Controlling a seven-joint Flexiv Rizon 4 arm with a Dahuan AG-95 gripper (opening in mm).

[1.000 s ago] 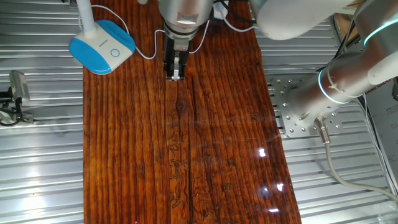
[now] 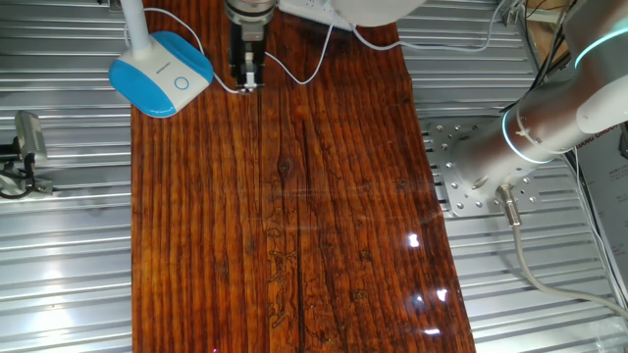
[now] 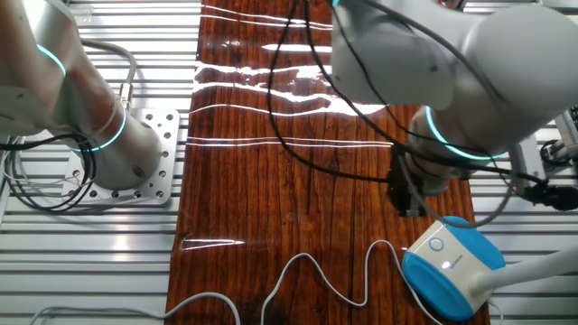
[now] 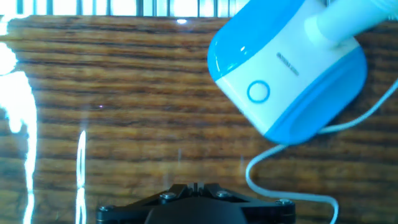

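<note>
A desk lamp base [image 2: 162, 75], white with blue sides and a round button, stands at the far left corner of the wooden table in exterior view 1. Its white post rises out of the frame, so the lamp head is hidden. My gripper [image 2: 248, 86] hangs over the table to the right of the lamp, apart from it. The wrist view has the lamp base [image 4: 289, 68] at upper right, while my gripper shows at the bottom edge, shut, with nothing visible between its fingertips.
A white cable [image 4: 280, 194] curves over the table beside the lamp. At the table's far edge lies a white power strip [image 2: 316, 10]. Most of the wooden table [image 2: 285, 226] is bare. Loose dark cables [image 3: 280, 108] hang along the arm.
My gripper has moved left and toward the table's far end in exterior view 1, nearer the lamp. The lamp and table stay put.
</note>
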